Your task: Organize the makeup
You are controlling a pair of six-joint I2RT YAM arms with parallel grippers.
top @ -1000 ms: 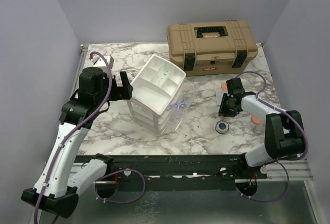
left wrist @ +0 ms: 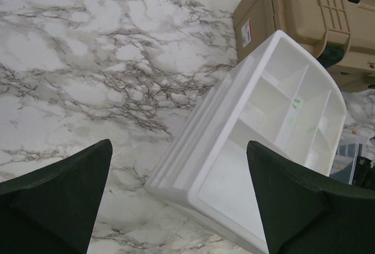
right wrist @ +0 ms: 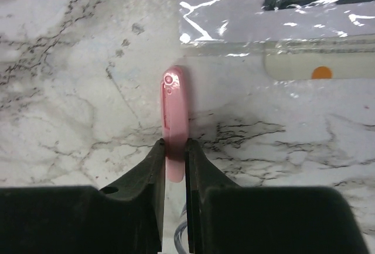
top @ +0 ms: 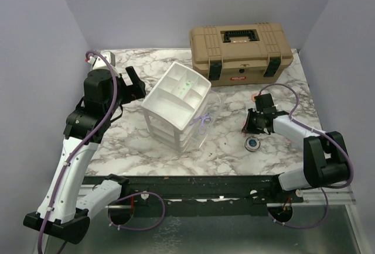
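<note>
A white organizer [top: 176, 99] stands mid-table, a clear drawer with purple scissors [top: 202, 119] pulled out at its right. My left gripper [top: 135, 84] is open and empty above the table left of it. My right gripper is around the lower part of a slim pink tool [right wrist: 174, 105] on the marble, its fingertips close against it; whether it grips it is not clear. Beyond lies a clear plastic packet [right wrist: 222, 17], and a round compact [top: 252, 143] is in front of the right gripper in the top view.
A tan toolbox [top: 240, 61] takes up the back right of the table. Bare marble [top: 222, 157] shows at the front between organizer and compact, and left of the organizer. Grey walls close in both sides.
My right gripper has moved left in the top view, shifting with the pink tool beside the compact. The left arm has drawn slightly left, away from the organizer.
</note>
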